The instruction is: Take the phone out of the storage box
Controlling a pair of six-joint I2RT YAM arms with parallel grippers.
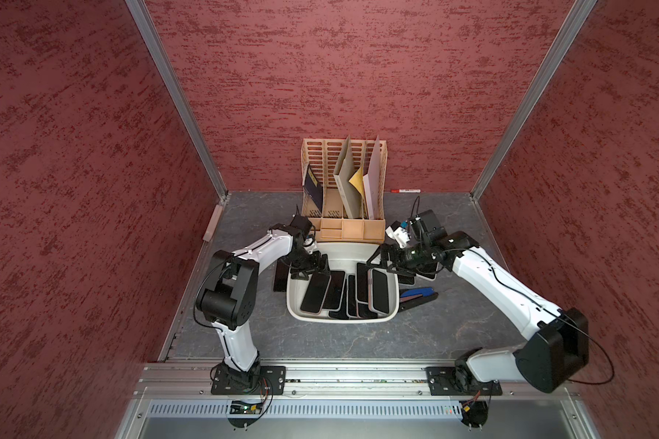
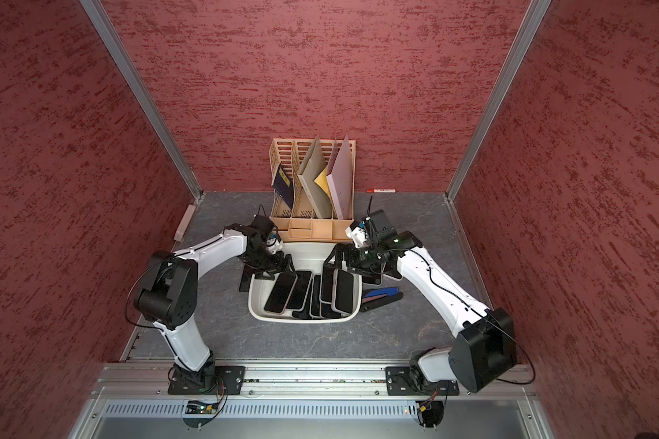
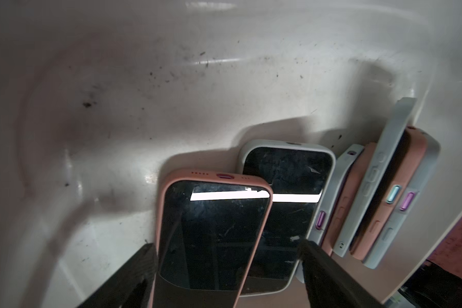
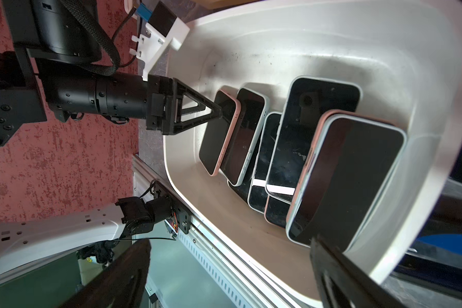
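The white storage box stands mid-table with several phones leaning in it. At its left, a pink-edged phone overlaps a pale-edged phone. My left gripper is open over the upper end of the pink-edged phone, one finger at its left edge and the other above the pale-edged phone. In the right wrist view its fingertips reach the pink-edged phone's end; contact cannot be told. Above the box's right side my right gripper hangs open and empty, near a pale-edged phone at the right of the row.
Several phones lie outside the box, one on its left. Blue and black tools rest to its right. Behind stands a wooden rack with folders. The table in front is clear.
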